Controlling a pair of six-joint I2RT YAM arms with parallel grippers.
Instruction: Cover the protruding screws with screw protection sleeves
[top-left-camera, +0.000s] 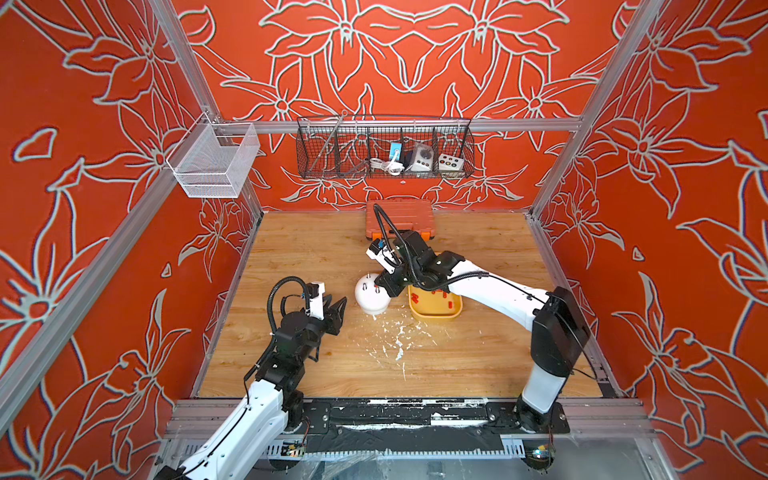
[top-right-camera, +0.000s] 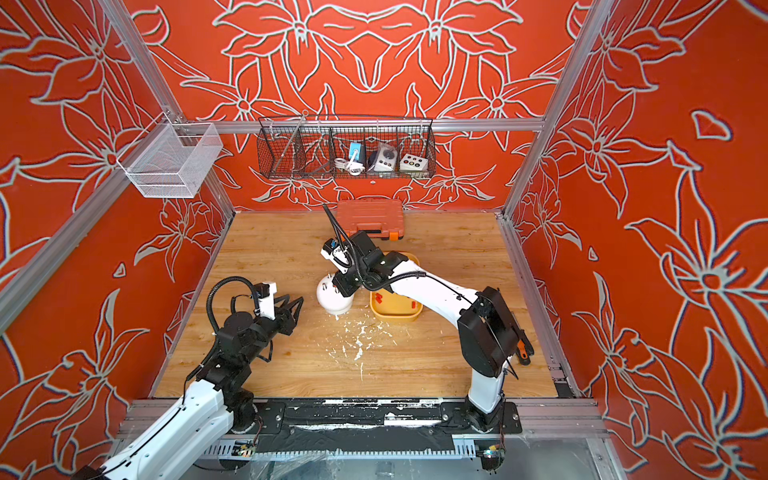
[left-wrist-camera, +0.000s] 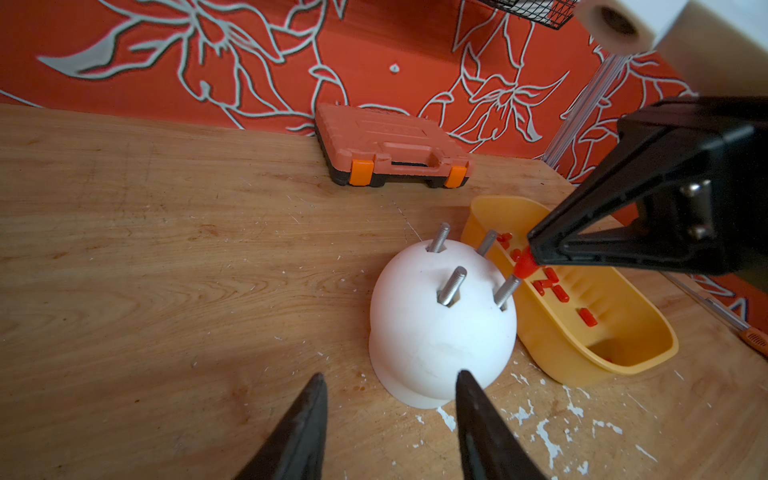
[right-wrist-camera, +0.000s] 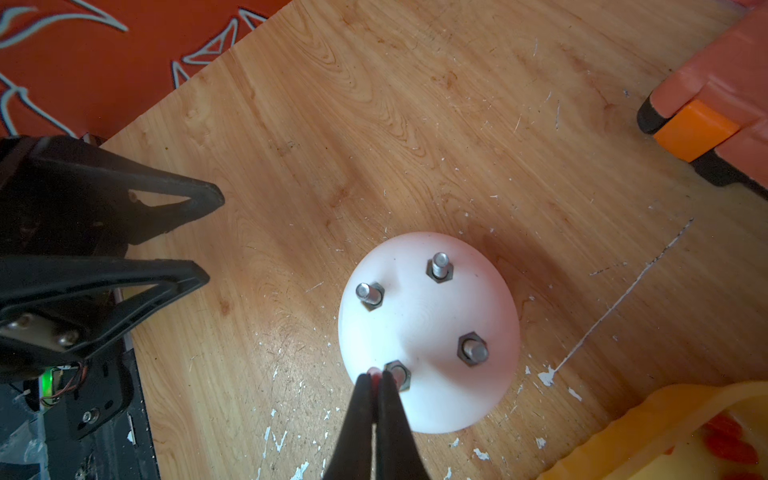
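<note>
A white dome (left-wrist-camera: 432, 336) stands on the table with metal screws protruding from nuts on its top. My right gripper is shut on a small red sleeve (left-wrist-camera: 528, 264), held at the top of the near-right screw in the left wrist view. My left gripper stands open to the left of the dome, with nothing between its fingers. A yellow tray (left-wrist-camera: 632, 360) beside the dome holds several red sleeves (left-wrist-camera: 587, 317).
An orange case (top-left-camera: 400, 212) lies at the back of the table. Wire baskets (top-left-camera: 384, 148) hang on the walls. White flecks mark the wood in front of the dome. The left part of the table is clear.
</note>
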